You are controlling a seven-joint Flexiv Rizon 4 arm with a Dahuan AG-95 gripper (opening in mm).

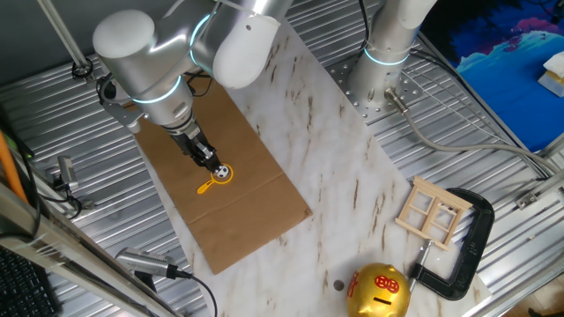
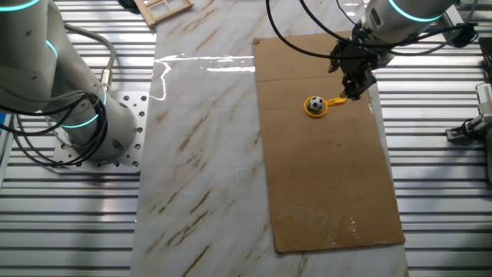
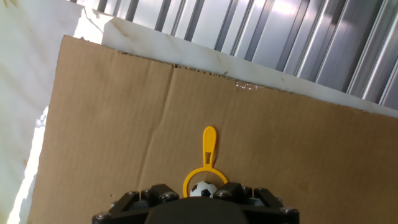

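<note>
A small black-and-white football (image 1: pixel 221 173) rests inside the ring of a yellow racket-shaped piece (image 1: pixel 205 187) on the brown cardboard (image 1: pixel 251 216). My gripper (image 1: pixel 214 166) points down at the cardboard, overlapping the ball's edge in exterior view 1. From exterior view 2, the ball (image 2: pixel 316 104) and ring appear apart from the black fingers (image 2: pixel 355 86), beyond the handle's end. At the bottom of the wrist view, the fingertips (image 3: pixel 166 194) stand apart with the ball (image 3: pixel 203 189) visible in line with the gap. Nothing appears gripped; the ring's near part is hidden.
A wooden frame (image 1: pixel 434 211), a black clamp (image 1: pixel 476 246) and a gold figure (image 1: pixel 378 292) stand at the marble board's front right. The base of my own arm (image 1: pixel 388 66) rises beyond the board. Most of the cardboard around the ring is bare.
</note>
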